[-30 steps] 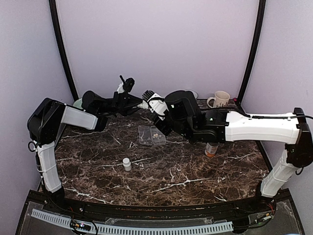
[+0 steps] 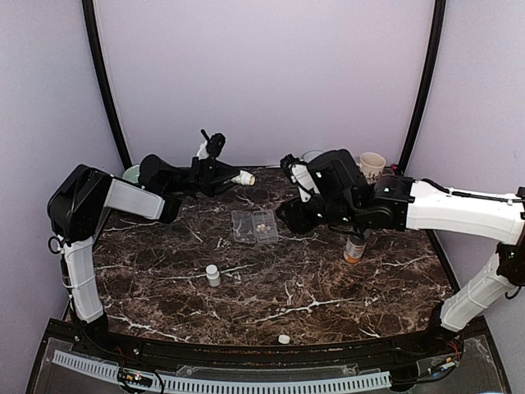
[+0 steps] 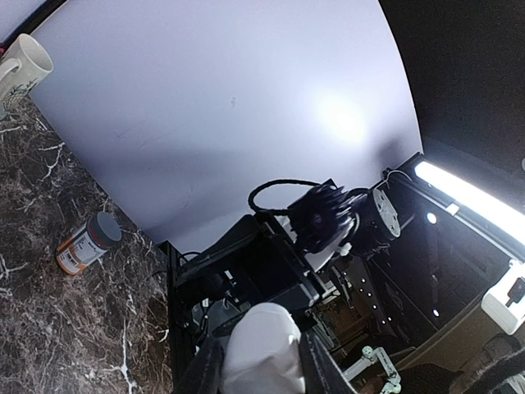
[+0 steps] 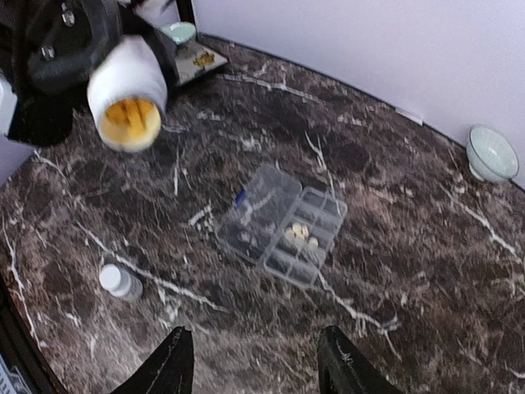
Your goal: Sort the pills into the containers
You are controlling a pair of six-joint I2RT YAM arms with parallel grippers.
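Note:
My left gripper [image 2: 230,176] is shut on a white bottle [image 2: 244,178], held tilted above the table. Its mouth faces the right wrist camera, uncapped, with yellow-orange contents [image 4: 131,117] inside. The right gripper is open, nothing between its fingers. A small white cap [image 2: 284,339] lies at the table's front edge. Below the arms, a clear lidded pill box [image 4: 283,230] lies open; a few pale pills [image 4: 299,232] rest in its compartments. Another white bottle [image 2: 213,276] stands capped at front left, and an orange-labelled bottle [image 3: 87,244] at the right.
At the back right is a white mug [image 2: 372,163]. A pale bowl [image 4: 492,154] stands at the right in the right wrist view, while a tray [image 4: 197,63] and another bowl [image 4: 179,32] sit at its upper left. Mid-front marble table [image 2: 246,304] is largely clear.
From beside the held bottle, my right gripper has moved away to the right. The white cap appeared on the table, at the front edge. The left arm has stayed still.

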